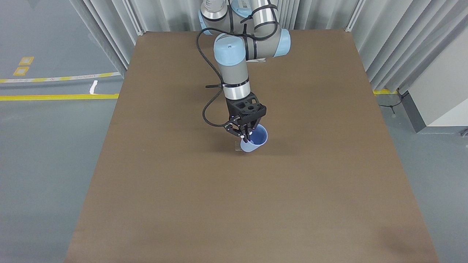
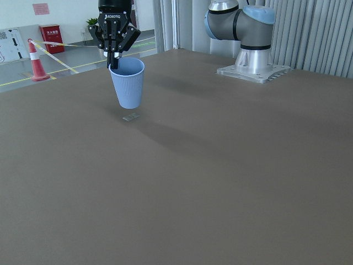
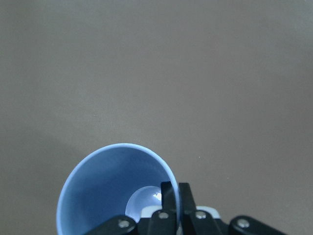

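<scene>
A light blue ribbed cup (image 2: pixel 128 88) hangs upright, or nearly so, from my gripper (image 2: pixel 113 58), above the brown table (image 1: pixel 175 184). The fingers are shut on the cup's rim, one inside and one outside, as the wrist view shows with the cup (image 3: pixel 98 186) at the lower left. In the front view the cup (image 1: pixel 256 142) is partly behind the gripper (image 1: pixel 245 136). A small flat clear piece (image 2: pixel 130 117) lies on the table below it.
The robot base (image 2: pixel 253 72) stands at the table's back. The rest of the tabletop is bare, with wide free room around the cup.
</scene>
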